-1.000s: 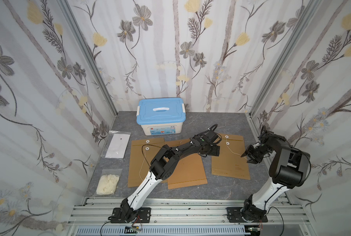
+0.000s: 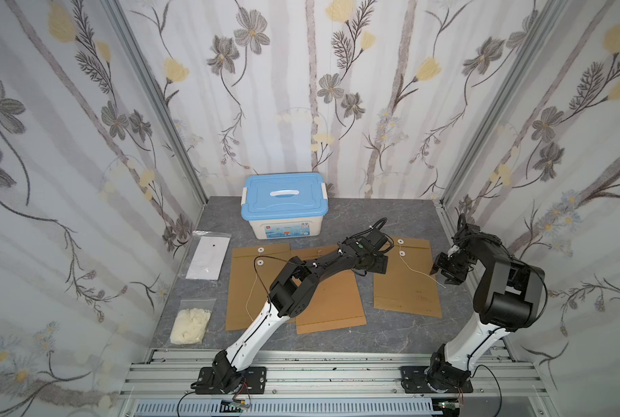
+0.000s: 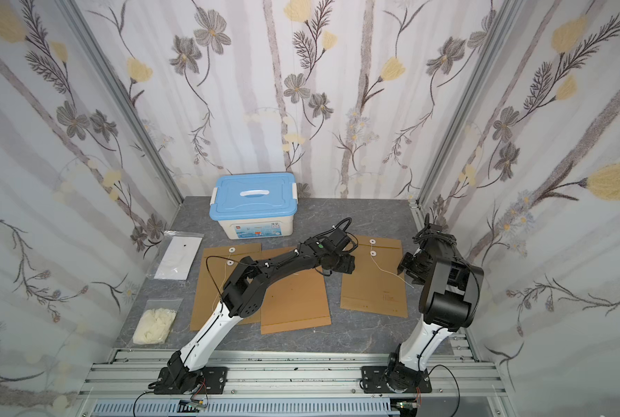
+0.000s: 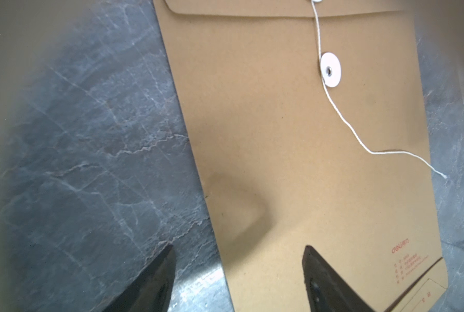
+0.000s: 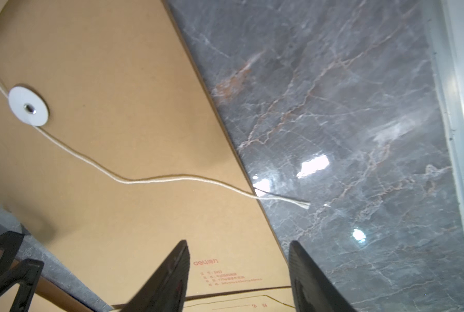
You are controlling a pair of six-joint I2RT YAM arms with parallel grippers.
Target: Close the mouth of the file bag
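Observation:
The rightmost brown file bag [image 2: 403,292] lies flat, with two white buttons [image 5: 28,105] and a white string [image 5: 133,181] trailing across it past its right edge. My left gripper hovers over the bag's left edge, fingers apart and nothing seen between them. My right gripper hangs above the bag's right side near the string's loose end; its fingers stand apart in its wrist view, and what, if anything, lies between the tips cannot be made out.
A lidded box [image 2: 284,201] stands at the back. More brown bags [image 2: 330,309] lie centre and left, partly under my left arm, with plastic packets [image 2: 188,326] at far left. The right wall is close beside my right arm.
My right gripper has shifted slightly up and to the right in the top left view. The left arm has barely moved.

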